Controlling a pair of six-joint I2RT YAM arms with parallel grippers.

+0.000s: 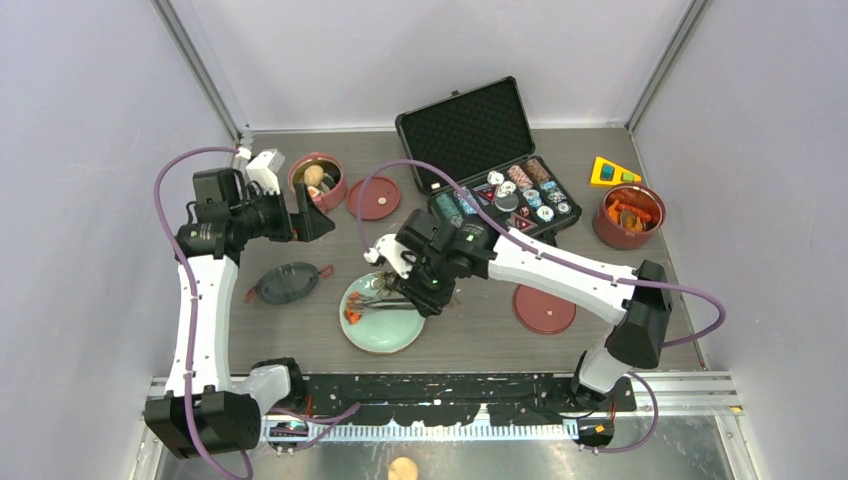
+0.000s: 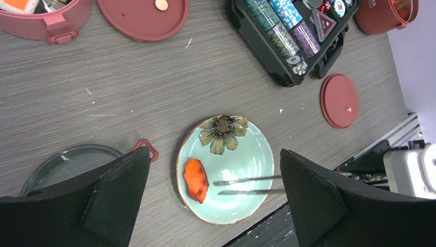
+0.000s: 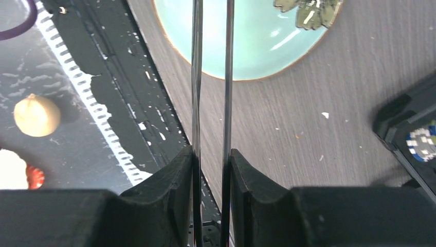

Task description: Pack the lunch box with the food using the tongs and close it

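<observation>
Over the pale green plate, my right gripper is closed around a pair of metal tongs, whose two long arms stand apart. In the left wrist view the slim tongs' tips point at an orange piece of food on the plate's left side, with a small gap between. My left gripper stands open and empty beside a pink pot with food inside, at the back left. A red pot with orange food stands at the far right.
Red lids lie near each pot. An open black case with chips fills the back middle. A dark glass lid lies left of the plate. A yellow toy sits at the back right.
</observation>
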